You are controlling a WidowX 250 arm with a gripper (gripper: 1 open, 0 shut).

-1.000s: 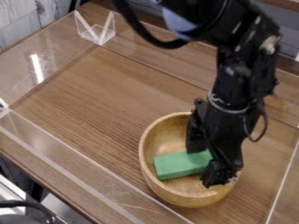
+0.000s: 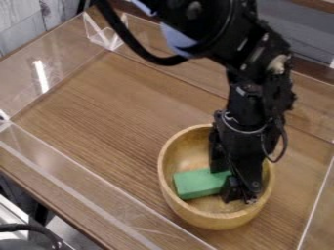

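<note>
A wooden bowl [image 2: 181, 207] stands on the wooden table at the lower centre, holding a green block [image 2: 197, 185]. My black gripper [image 2: 229, 184] reaches down from the top into the bowl's right half, at the block's right end. The dark fingers overlap each other and the block there, so I cannot tell how they stand or whether they grip it.
The wooden tabletop [image 2: 92, 98] is clear to the left. A clear plastic object [image 2: 7, 122] sits at the far left edge. Dark cables lie at the lower left corner.
The gripper has shifted slightly and now covers more of the block's right end. The view of the table around the bowl has not shifted.
</note>
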